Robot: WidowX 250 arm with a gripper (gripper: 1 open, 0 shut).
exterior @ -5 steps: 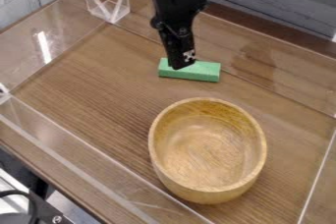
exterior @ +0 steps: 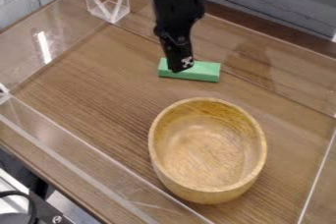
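A black robot gripper (exterior: 180,59) reaches down from the top centre of the camera view, its tip at the left part of a flat green block (exterior: 199,72) on the wooden table. The fingertips are small and dark, and I cannot see anything clearly between them. A round pale wooden bowl (exterior: 207,149) sits in front, nearer the camera.
A clear wire-like holder (exterior: 108,4) stands at the back left. The table (exterior: 92,90) is clear to the left and right of the block and bowl. Raised edges run along the back right, and a dark cable lies at the lower left.
The arm has shifted a little to the left and slightly down toward the green block. The block and bowl appear unmoved.
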